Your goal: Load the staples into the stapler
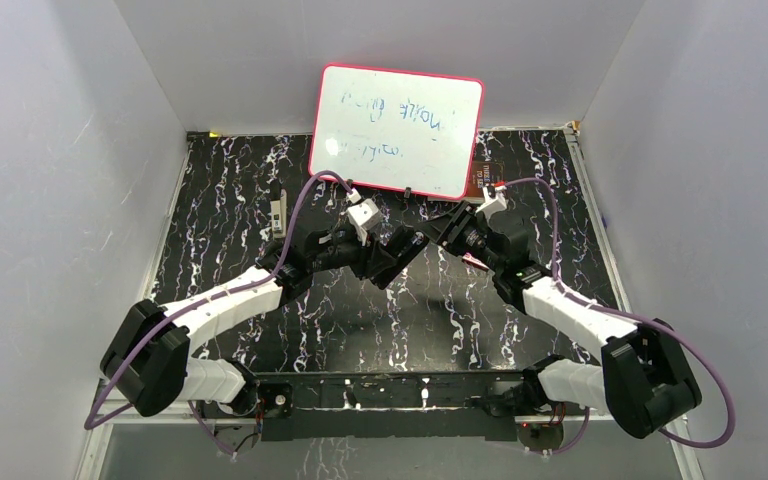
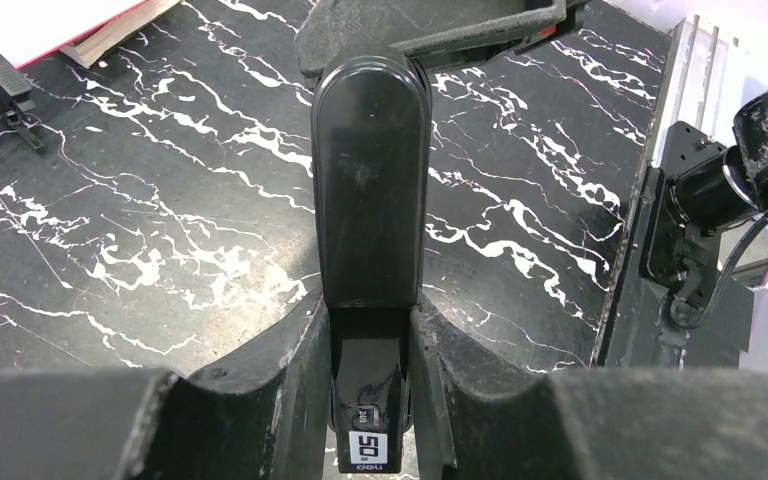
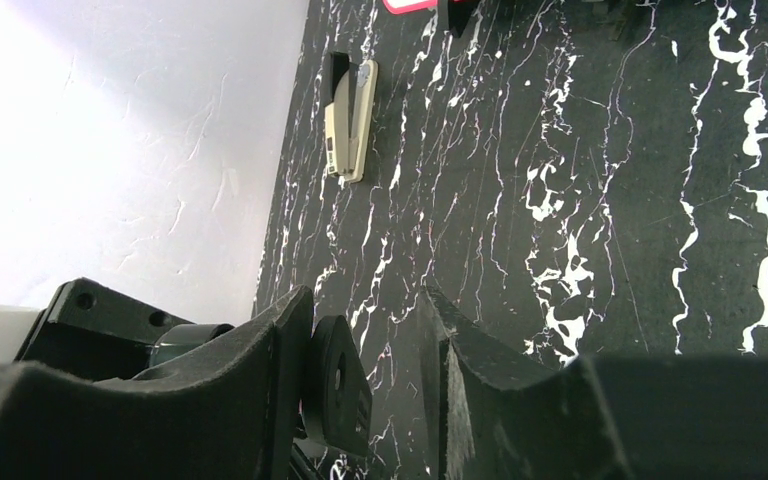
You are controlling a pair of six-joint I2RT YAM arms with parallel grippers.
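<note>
The black stapler is held in my left gripper, which is shut on its body; a white "50" label shows on its near end in the left wrist view. Its far end reaches toward my right gripper. In the right wrist view the stapler's tip appears between the parted fingers, close beside the left one; contact cannot be told. That right gripper is part open. A small red-and-white box, possibly the staples, lies on the table, partly covered by the right arm. No loose staples can be made out.
A cream stapler lies at the table's left side. At the back leans a whiteboard held by black clips, with a brown book beside it. The front middle of the table is bare.
</note>
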